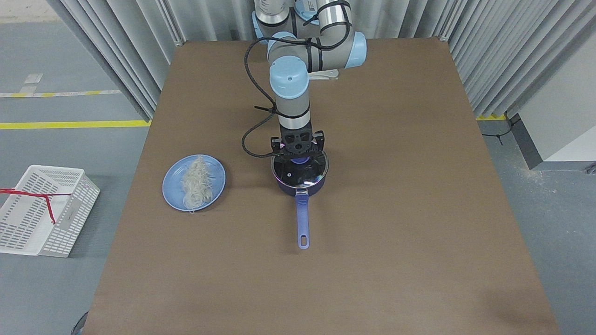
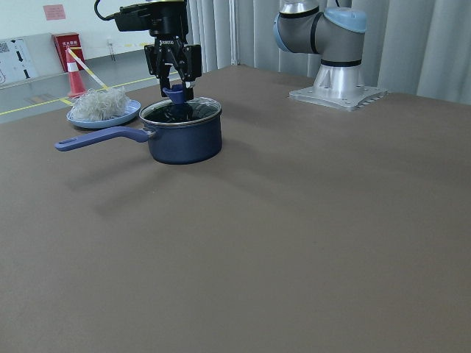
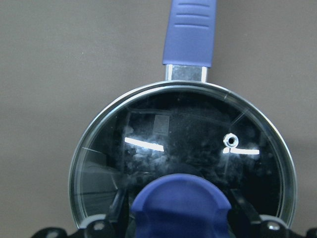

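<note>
A dark blue saucepan (image 2: 184, 147) with a glass lid (image 3: 178, 124) stands in the middle of the table, its blue handle (image 1: 302, 223) pointing toward the front camera. My gripper (image 2: 174, 81) is low over the lid, its two fingers on either side of the blue lid knob (image 3: 181, 203); whether they are closed on it I cannot tell. To the left of the pan in the front view, a blue plate (image 1: 172, 184) holds a pile of pale noodles (image 1: 197, 181).
The brown table (image 1: 408, 223) is clear around the pan and plate. Off its left side a white basket (image 1: 72, 223) stands on the floor. My arm's base (image 2: 338, 95) is at the back of the table.
</note>
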